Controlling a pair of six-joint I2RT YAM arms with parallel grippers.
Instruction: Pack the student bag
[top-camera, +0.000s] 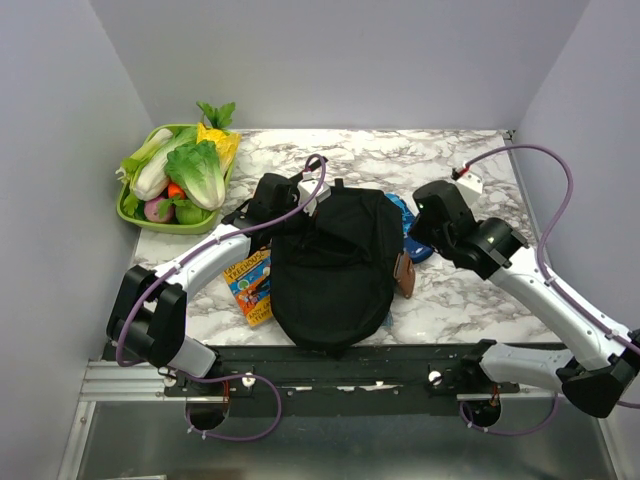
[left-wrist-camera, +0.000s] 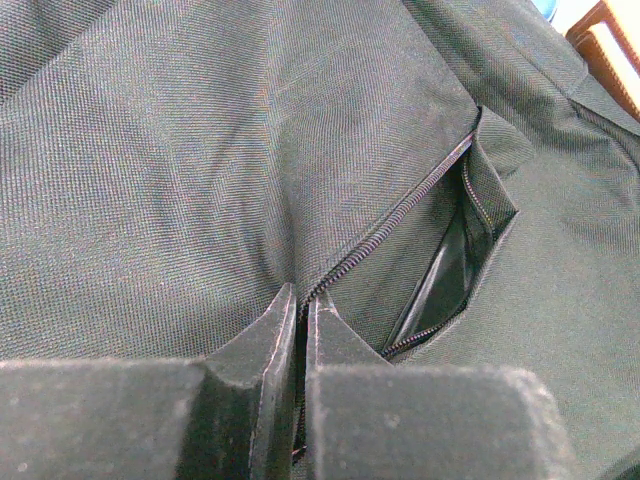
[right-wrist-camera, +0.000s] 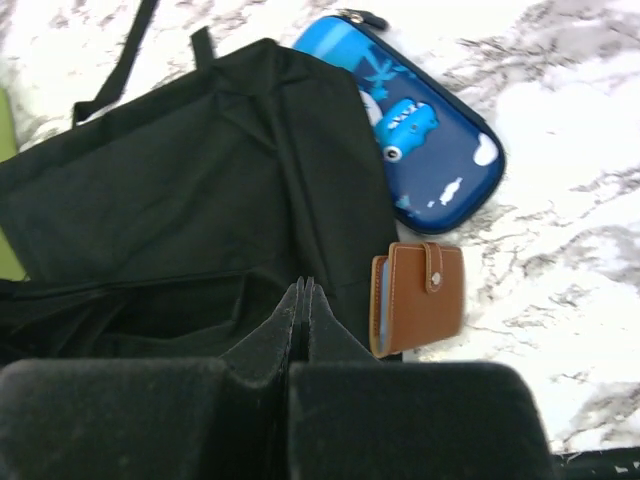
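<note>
The black bag (top-camera: 335, 290) lies on the marble table, its zipped opening facing up. My left gripper is shut on the bag's zipper edge; beside it a gap in the opening shows in the left wrist view. Against the bag's right side rests a brown wallet (right-wrist-camera: 425, 297) with a snap strap, tilted up on its edge. Behind it lies a blue pencil case (right-wrist-camera: 425, 140) with sea-animal pictures, touching the bag. My right gripper is shut, hovering above the bag left of the wallet, nothing visible between its fingers. A colourful book (top-camera: 250, 287) sticks out at the bag's left.
A green basket (top-camera: 180, 228) of vegetables stands at the back left. Black straps (right-wrist-camera: 125, 60) trail from the bag's far end. Bare marble (top-camera: 460, 320) extends to the right of the bag and behind it.
</note>
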